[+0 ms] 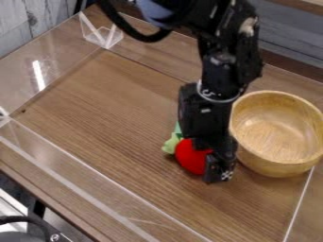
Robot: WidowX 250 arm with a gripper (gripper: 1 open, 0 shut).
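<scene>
The black robot gripper (209, 142) reaches down from the top center over a red round object (194, 157) on the wooden table (89, 123). A green piece (173, 144) shows at the red object's left. The gripper's fingers are around or just above the red object, partly covering it; whether they touch it I cannot tell.
A wooden bowl (271, 128) stands close to the right of the gripper. The left and front of the table are clear. A clear plastic object (101, 30) lies at the far top left.
</scene>
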